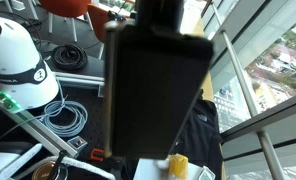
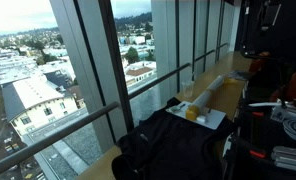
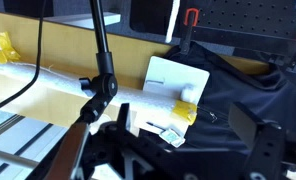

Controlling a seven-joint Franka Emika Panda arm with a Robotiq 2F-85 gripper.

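My gripper is open in the wrist view, its dark fingers [image 3: 260, 140] set wide apart with nothing held between them. Past the gap lies a small yellow object [image 3: 185, 111], with a small white item beside it, at the edge of a white sheet [image 3: 174, 75]. In exterior view 2 the yellow object [image 2: 192, 113] rests on the white sheet [image 2: 214, 118] beside black cloth [image 2: 168, 145]. A large dark shape fills the middle of exterior view 1, with the yellow object [image 1: 178, 165] partly visible below it.
A long white roll [image 3: 138, 96] lies along the wooden ledge by the windows. A black post [image 3: 104, 50] with a clamp rises left of the sheet. Black fabric [image 3: 233, 95] spreads to the right. Coiled cable [image 1: 68, 118] lies near the white arm base [image 1: 13, 60].
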